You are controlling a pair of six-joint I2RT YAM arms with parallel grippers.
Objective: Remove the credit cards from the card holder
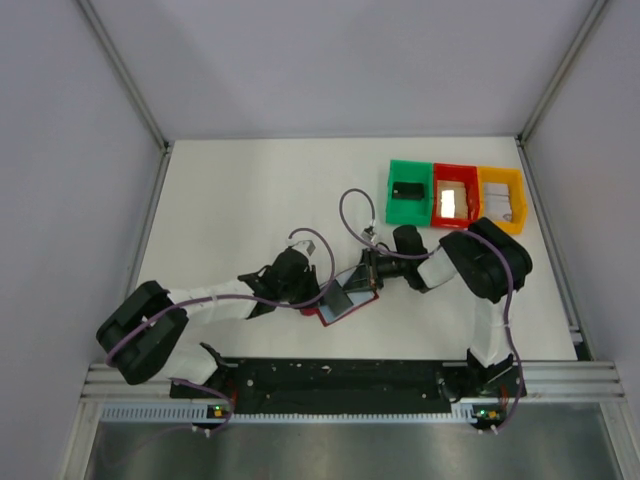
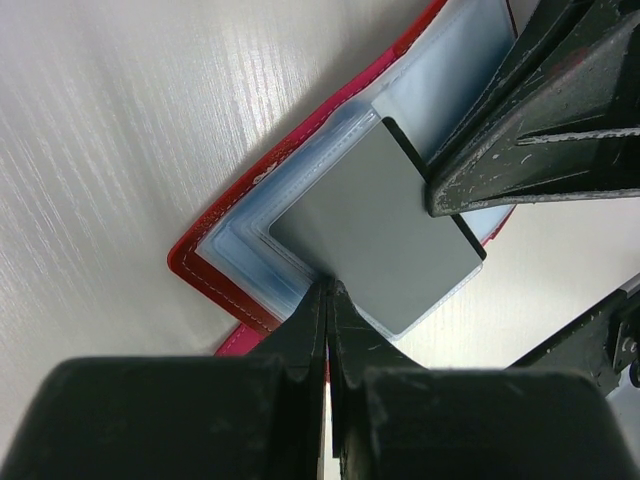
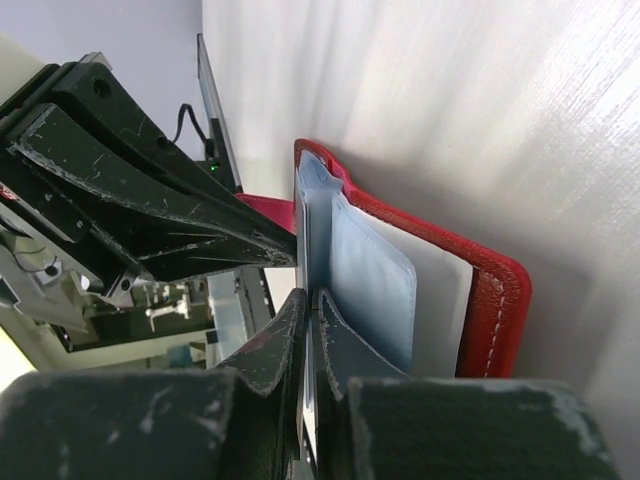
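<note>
The red card holder (image 1: 348,309) with pale blue sleeves lies open on the table between both grippers. A dark grey card (image 2: 365,230) sits on the sleeves in the left wrist view. My left gripper is shut, its tips at the lower left edge of that card. My right gripper's black fingers press near the card's upper right; in the right wrist view that gripper is shut at the edge of the sleeves, where a white card (image 3: 434,290) shows behind a blue flap. Whether either holds a card edge is unclear.
Green (image 1: 408,215), red (image 1: 464,171) and yellow (image 1: 515,183) bins stand at the back right, with items inside. The back left of the table is clear.
</note>
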